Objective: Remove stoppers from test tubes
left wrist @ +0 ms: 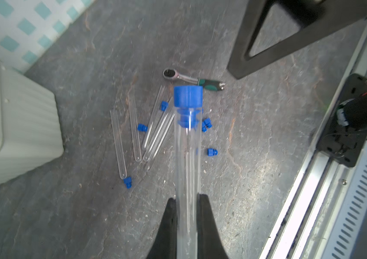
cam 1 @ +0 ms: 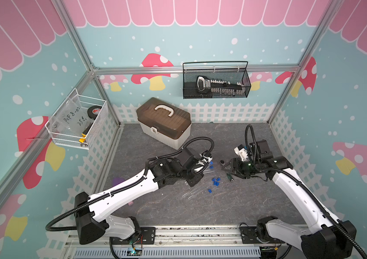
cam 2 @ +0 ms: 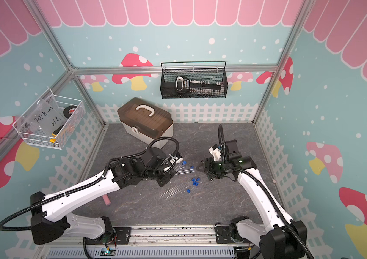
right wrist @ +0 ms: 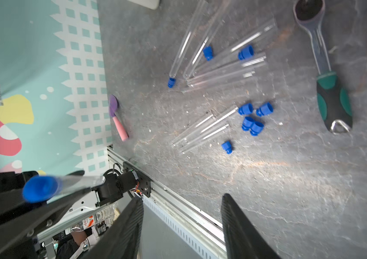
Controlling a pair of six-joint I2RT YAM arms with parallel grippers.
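In the left wrist view a clear test tube (left wrist: 188, 159) with a blue stopper (left wrist: 188, 96) seated in its end is pinched by my left gripper. The tube is lifted well above the table. From the right wrist view, the blue stopper end of the held tube (right wrist: 77, 183) shows at lower left, apart from my right gripper. That right gripper is open, with nothing between its fingers. Several tubes (right wrist: 215, 77) without stoppers lie on the table, and loose blue stoppers (right wrist: 264, 109) are scattered among them.
A ratchet wrench (right wrist: 332, 95) lies right of the tubes. The lidded toolbox (cam 1: 164, 123) stands at the back left. A small trowel (right wrist: 120, 127) rests near the left side. The table's front area (cam 1: 235, 202) is clear.
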